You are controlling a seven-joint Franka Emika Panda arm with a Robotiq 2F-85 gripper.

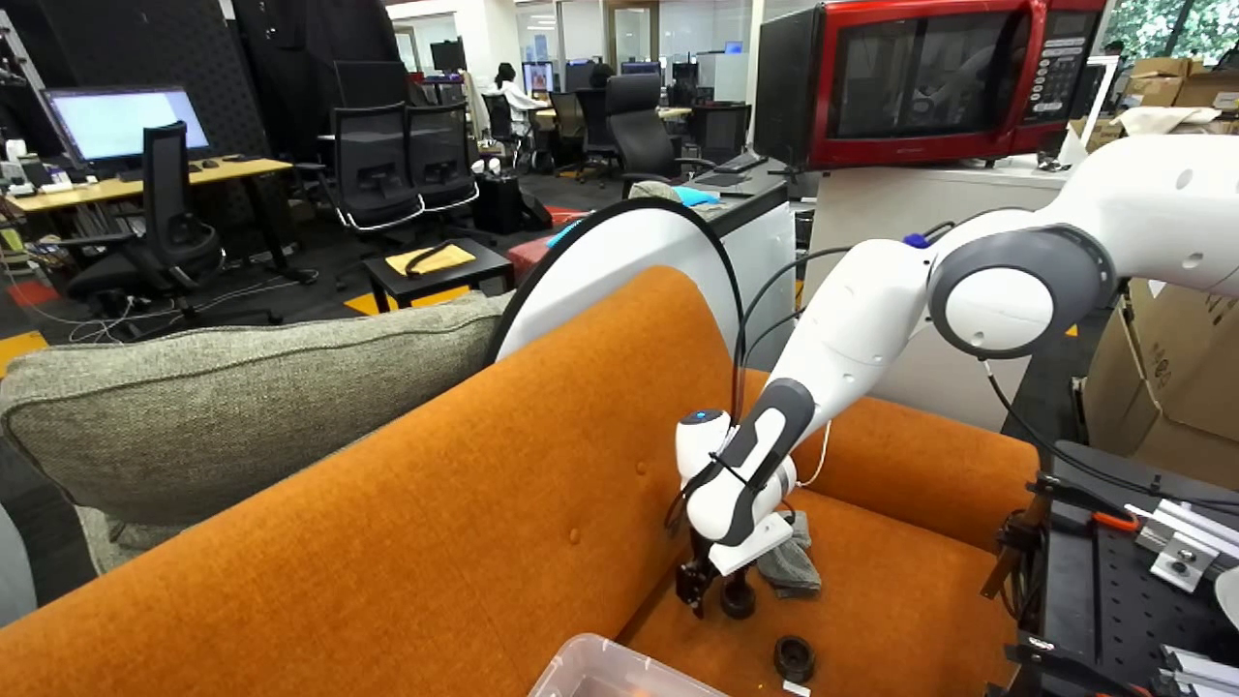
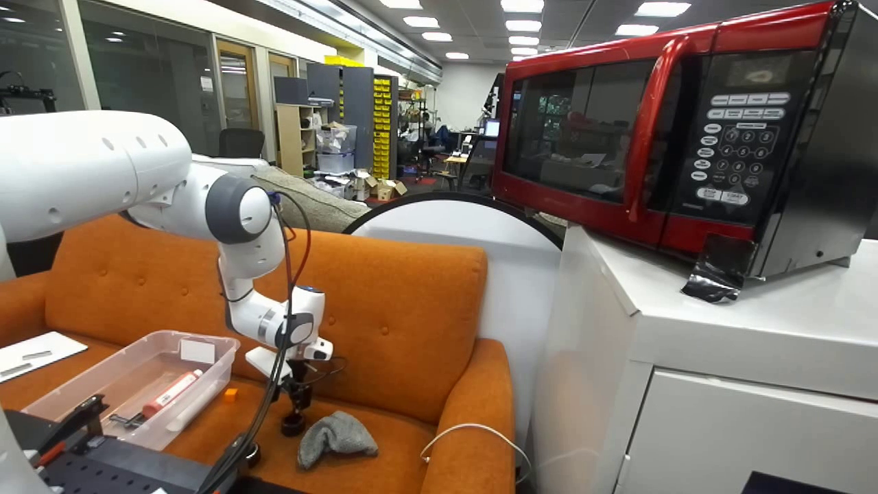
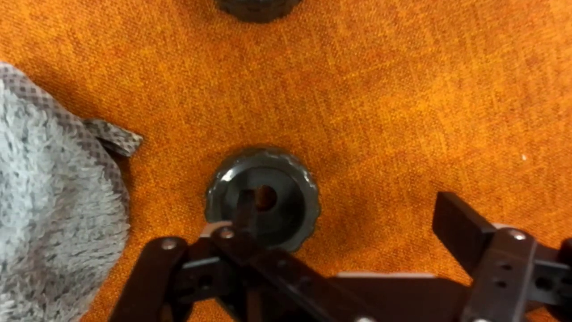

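Note:
A round black knob-like piece with a ridged rim and a centre hole lies on the orange sofa seat. My gripper is open above the seat, with part of the black piece and bare fabric visible between its fingers. In the wrist view the left finger overlaps the black piece and hides part of it; the right one stands clear. Whether that finger touches the piece cannot be told. A second black round piece lies nearer the sofa's front edge, and only its rim shows at the top of the wrist view.
Beside the near black piece lies a grey fuzzy cloth. A clear plastic bin holds a red-and-white tube, with a small orange cube just outside. The sofa backrest rises close behind the gripper.

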